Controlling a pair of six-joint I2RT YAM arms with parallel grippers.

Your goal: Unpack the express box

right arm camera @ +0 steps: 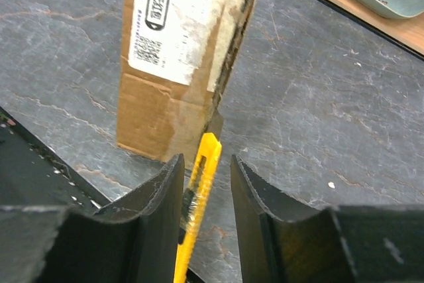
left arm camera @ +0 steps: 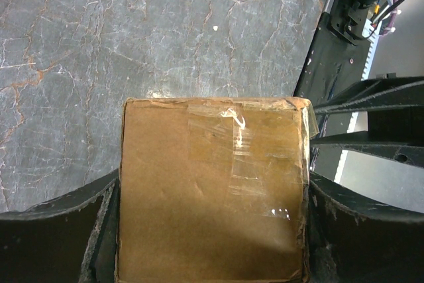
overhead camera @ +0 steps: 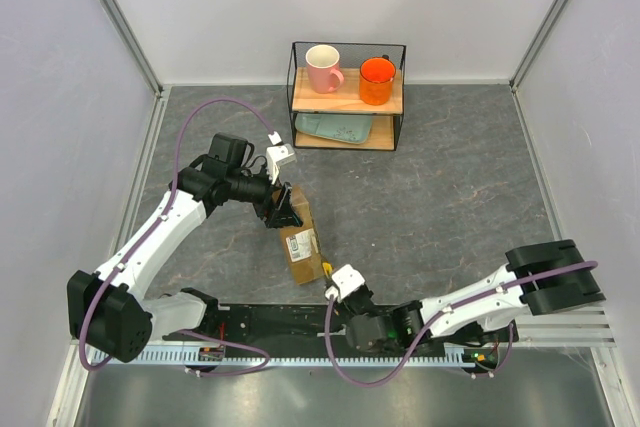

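The brown cardboard express box [overhead camera: 299,242] stands tilted near the middle of the table, a white label [right arm camera: 173,21] on its side. My left gripper [overhead camera: 283,212] is shut on it; in the left wrist view both fingers [left arm camera: 328,230] press its opposite sides, and tape crosses the face [left arm camera: 212,190]. A yellow cutter [right arm camera: 205,170] reaches up to the box's lower edge in the right wrist view. My right gripper stands part open, with the cutter in its gap, nearer the left finger [right arm camera: 162,203]. Whether a blade touches the cardboard is hidden.
At the back stands a wire shelf [overhead camera: 348,106] with a pink mug [overhead camera: 323,69] and an orange mug [overhead camera: 377,81] on top, a green tray [overhead camera: 335,127] below. Bare grey table [overhead camera: 460,167] spreads to the right.
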